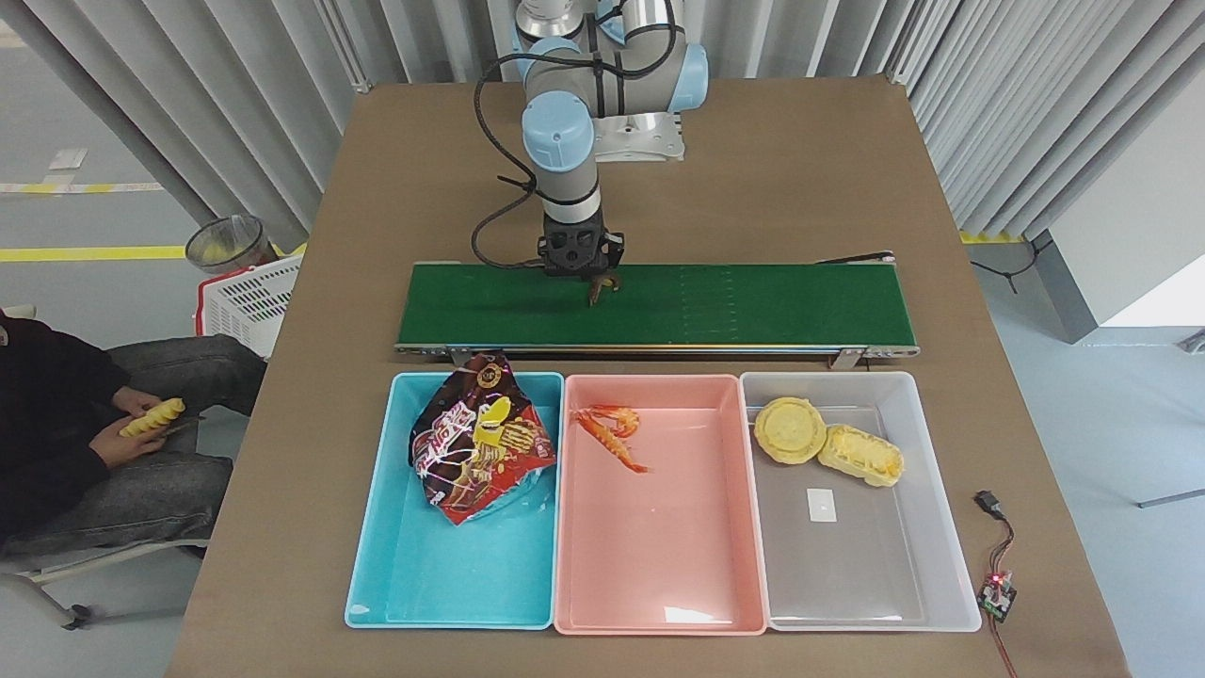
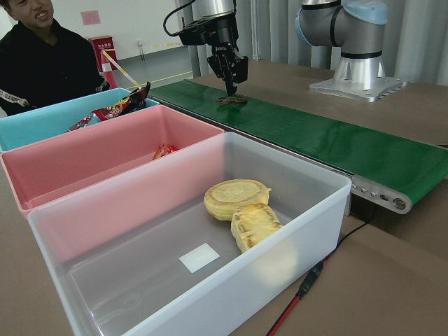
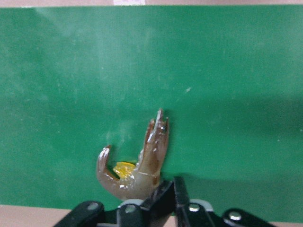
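A greyish-brown shrimp (image 1: 601, 287) (image 3: 151, 161) with a yellow bit lies on the green conveyor belt (image 1: 746, 305), directly beneath my black gripper (image 1: 582, 262). In the wrist view the fingers sit close together at the shrimp's lower end; whether they touch or hold it I cannot tell. In the front view the pink tray (image 1: 655, 542) holds an orange shrimp (image 1: 610, 441), the teal tray (image 1: 441, 582) a dark snack bag (image 1: 474, 441), and the clear tray (image 1: 859, 565) two yellow pastries (image 1: 791, 429).
A seated person (image 1: 56, 429) left of the table holds a yellow item (image 1: 154, 418). A cable with a small circuit board (image 1: 996, 593) lies at the front right. The table behind the belt is largely free around the arm's base.
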